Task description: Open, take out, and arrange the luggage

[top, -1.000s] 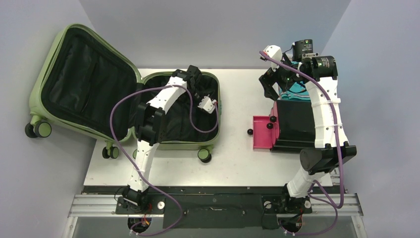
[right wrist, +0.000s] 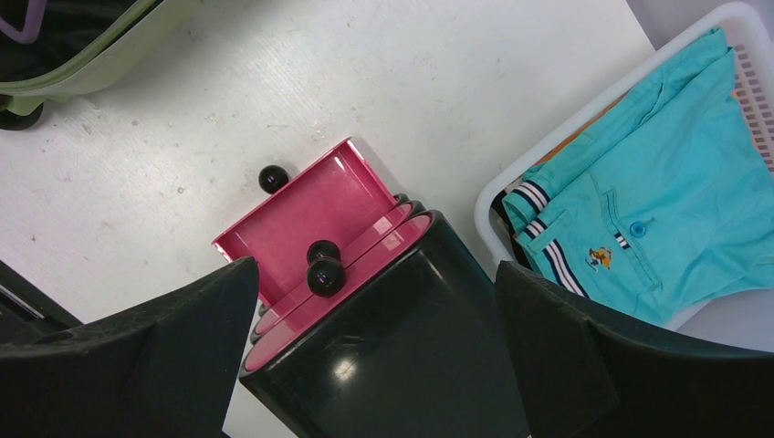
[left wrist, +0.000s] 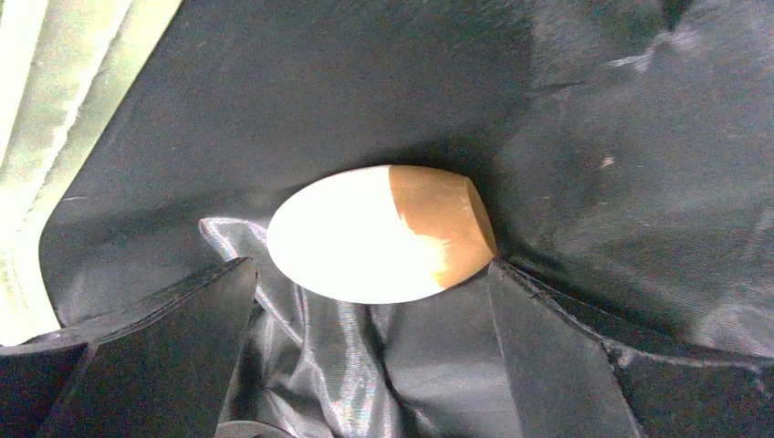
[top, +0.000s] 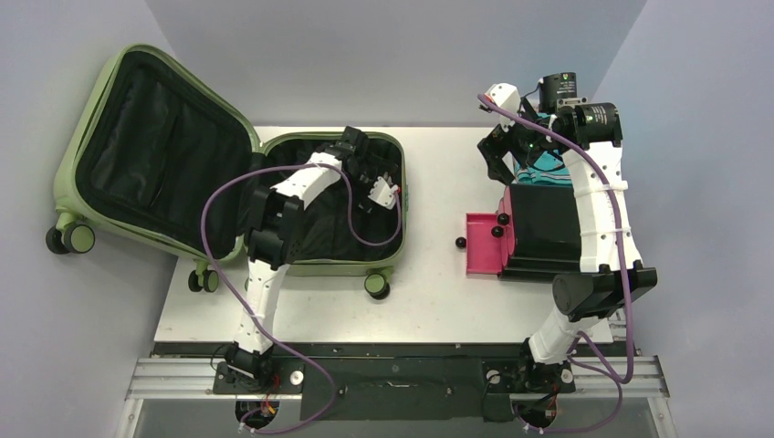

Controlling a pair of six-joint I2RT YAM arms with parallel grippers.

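Observation:
An open green suitcase (top: 146, 146) fills the left of the table. My left gripper is down inside its right half, open around a white-and-tan oval object (left wrist: 356, 228) lying on the black lining, with crumpled plastic beside it. My right gripper stands open, empty, above a black-and-pink drawer box (right wrist: 411, 338) with a pink drawer (right wrist: 292, 201) pulled out and black balls, apparently knobs. A white basket (right wrist: 493, 182) holding folded turquoise clothing (right wrist: 657, 201) sits behind the box at the right.
A black ball (right wrist: 274, 179) knob is fixed to the front of the pulled-out drawer. Table space is clear between the suitcase and the box, and along the front. Grey walls stand at back and sides.
My left gripper and forearm have shifted slightly within the suitcase, a little toward the front compared with about a second ago. The right arm is unchanged.

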